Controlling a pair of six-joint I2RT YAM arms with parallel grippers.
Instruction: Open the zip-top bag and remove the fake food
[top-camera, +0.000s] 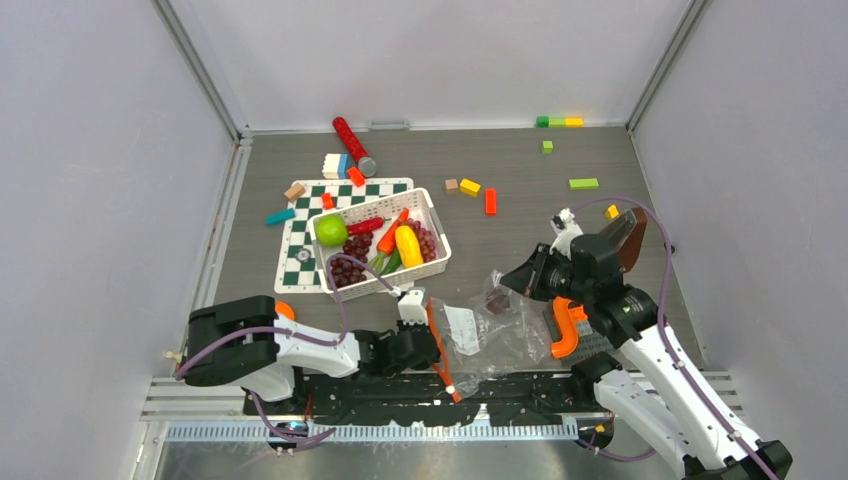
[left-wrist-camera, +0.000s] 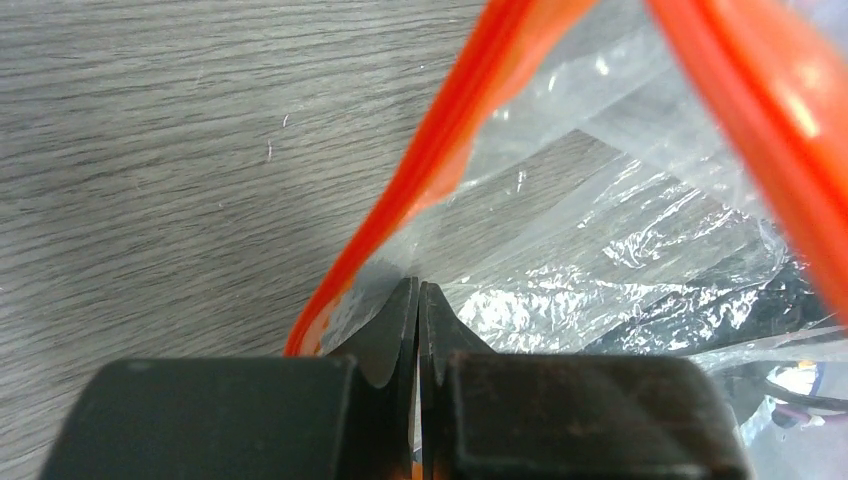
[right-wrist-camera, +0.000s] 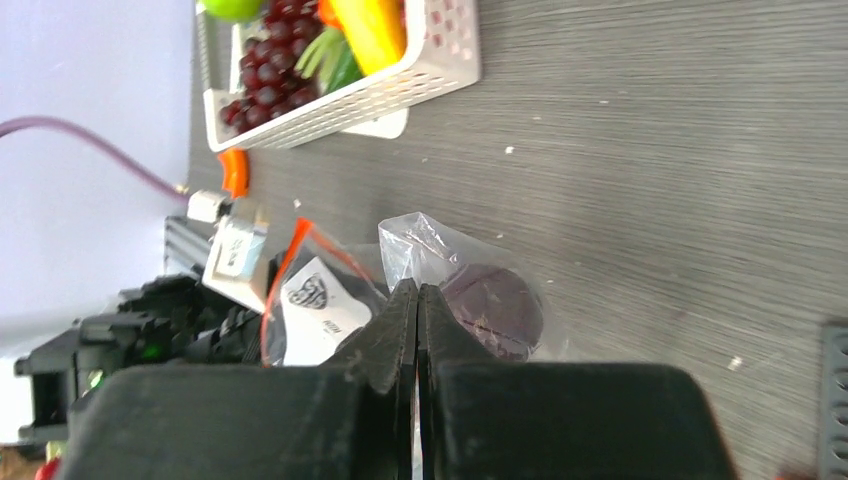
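The clear zip top bag (top-camera: 500, 343) lies at the front of the table, its orange-edged mouth facing left and spread apart. Inside its far end is a dark reddish, rounded food piece (right-wrist-camera: 495, 308), seen through the film. My right gripper is shut on the bag's film at that far end, which stands raised with a loose corner beyond the fingertips. At the mouth, my left gripper is shut with nothing between its fingers, its tips between the two orange zip edges (left-wrist-camera: 420, 165).
A white basket (top-camera: 441, 250) of fake food stands behind the left arm, partly on a checkered board (top-camera: 290, 262). An orange pipe piece (top-camera: 565, 335) lies right of the bag. Several blocks are scattered at the back; the middle table is mostly clear.
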